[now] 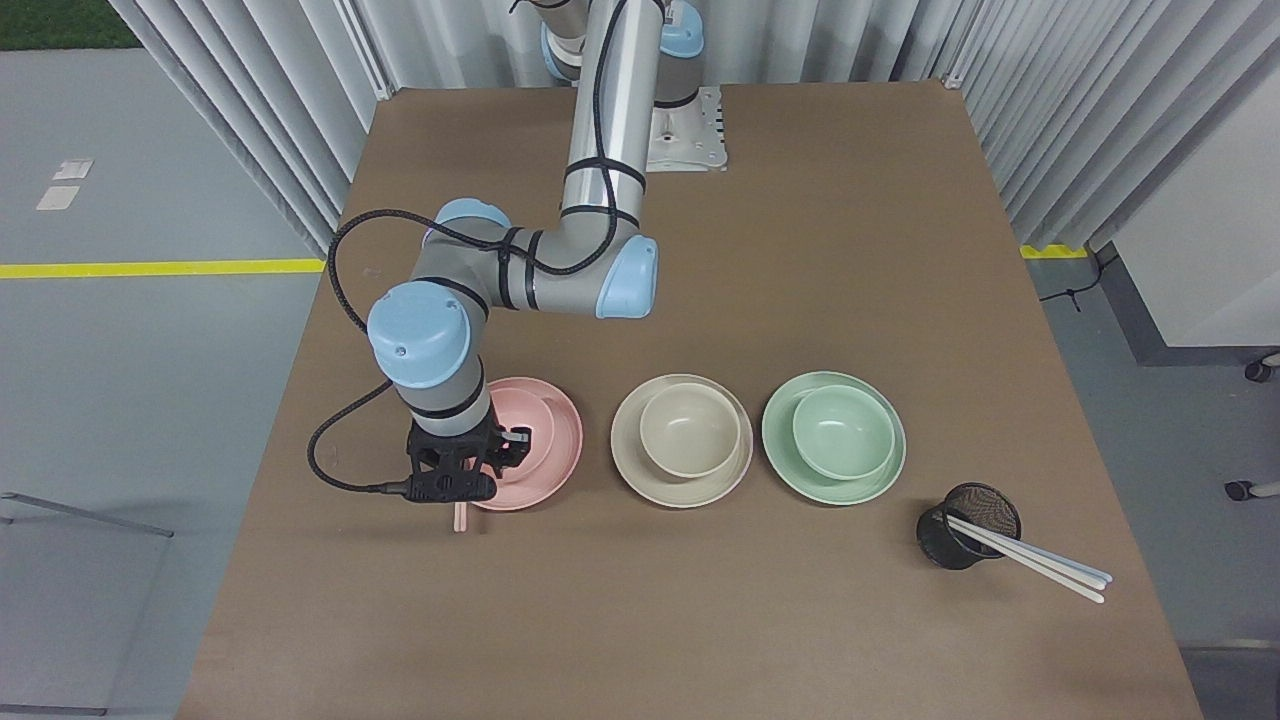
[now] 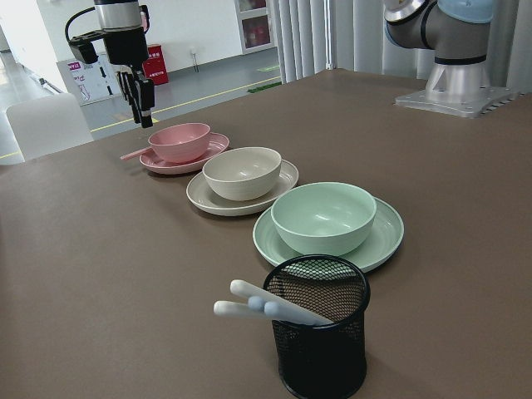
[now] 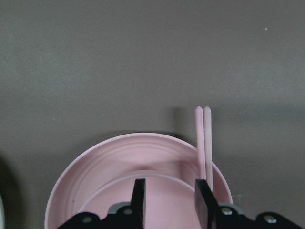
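Observation:
My gripper hangs open above the pink setting at the table's left, nothing between its fingers. Two pink chopsticks rest across the right side of the pink plate in the wrist view, sticking out past its rim, beside the pink bowl. In the front view the arm hides much of that setting. A cream bowl on a cream plate and a green bowl on a green plate stand to the right.
A black mesh holder with white and pale blue chopsticks leaning out stands at the right. The table is clear along its front and behind the dishes. My own base stands at the back.

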